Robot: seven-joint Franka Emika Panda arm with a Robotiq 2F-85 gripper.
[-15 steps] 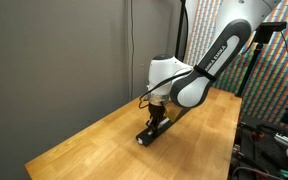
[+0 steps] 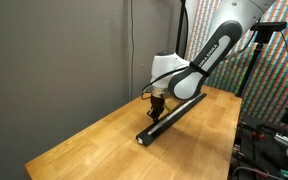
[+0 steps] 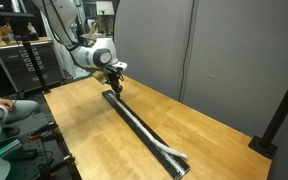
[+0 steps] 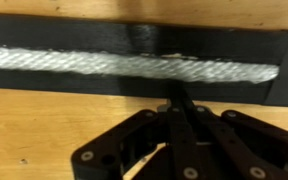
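A white braided rope [image 4: 134, 66] lies lengthwise on a long flat black strip [image 4: 44, 82], which rests on the wooden table. The rope's rounded end [image 4: 274, 72] shows at the right of the wrist view, a little short of a seam in the strip. My dark gripper points down over the strip near this end, beside the rope. Its fingers are shut, and nothing shows between them. Exterior view 2 has the gripper [image 3: 114, 91] by the far end of the strip, while the rope's other end [image 3: 172, 152] curves at the near end. Contact with the strip is hard to tell.
Bare wooden table [image 2: 84, 150] lies on both sides of the strip. A grey partition [image 3: 204, 50] stands along one table edge, with a black post [image 3: 269, 140] at its corner. A cable hangs down the partition.
The arm has shifted in exterior view 1, uncovering more of the black strip. The gripper's tip remains near the same strip end. The arm has shifted a little since about a second ago.
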